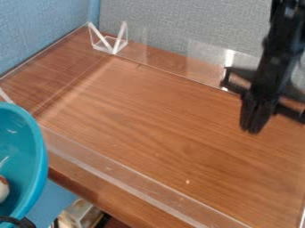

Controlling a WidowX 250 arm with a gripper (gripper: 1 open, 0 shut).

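Note:
My gripper (254, 114) hangs on the right side of the camera view, above the wooden board (155, 147), dark and motion-blurred. It looks shut, with no object visible between its fingers. Its lower tip sits over the right part of the board, in front of the clear back barrier.
A teal bowl (30, 147) holding a pale round item stands at the lower left edge. A white wire-like bracket (107, 43) sits at the back left corner. Transparent strips edge the board, with padded walls behind and left. The middle of the board is clear.

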